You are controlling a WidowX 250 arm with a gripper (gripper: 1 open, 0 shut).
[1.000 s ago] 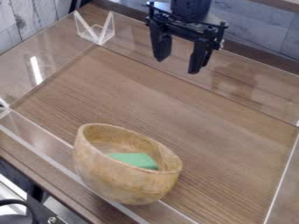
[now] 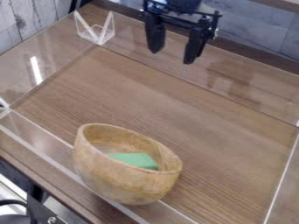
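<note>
My black gripper (image 2: 176, 42) hangs high over the back middle of the wooden surface, its two fingers spread open with nothing between them. At the front left lies a wooden bowl (image 2: 122, 179) with a green block (image 2: 135, 160) inside it, well apart from the gripper.
The middle and right of the wooden surface (image 2: 198, 114) are clear. A clear V-shaped plastic piece (image 2: 98, 28) stands at the back left edge. Raised edges border the surface at the back and sides.
The gripper has moved slightly up and to the left, toward the back. The bowl and green block look unmoved.
</note>
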